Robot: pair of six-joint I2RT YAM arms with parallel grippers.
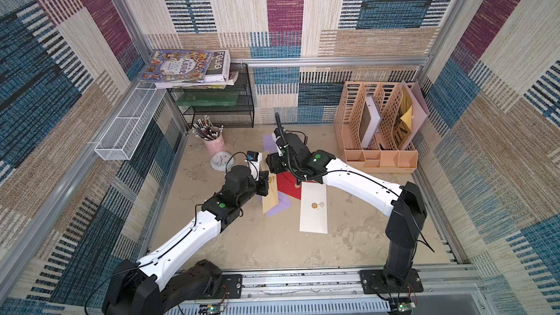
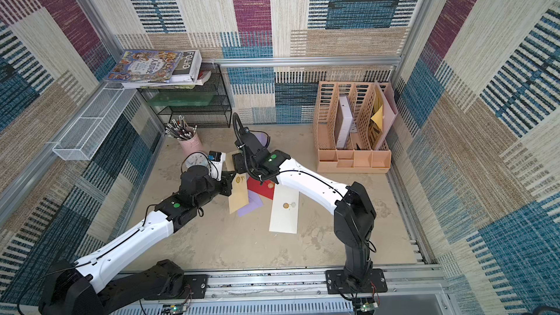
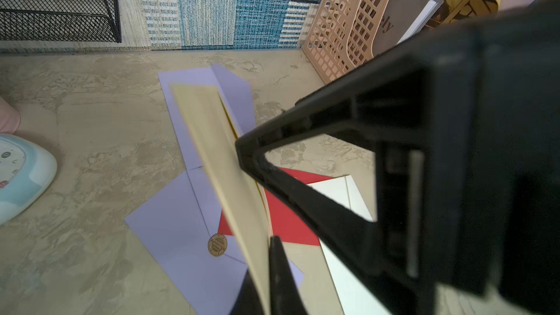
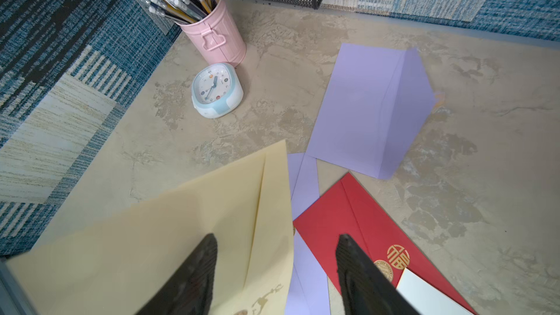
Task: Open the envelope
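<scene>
A cream envelope [image 3: 221, 157] with a gold seal stands raised, held in the tip of my left gripper [image 1: 266, 180], which is shut on its edge. In the right wrist view the cream envelope [image 4: 175, 221] spreads below my right gripper, whose fingers are part open around the envelope's side, with no contact visible. Under it lie a lilac envelope [image 4: 367, 105], a red envelope [image 4: 355, 221] and a white envelope [image 1: 313, 221] with a seal.
A clock [image 4: 214, 87] and pink pen cup [image 4: 218, 40] sit at the back left, near a black mesh rack [image 1: 250, 99]. A peach file organiser [image 1: 379, 157] stands at the back right. The front of the table is clear.
</scene>
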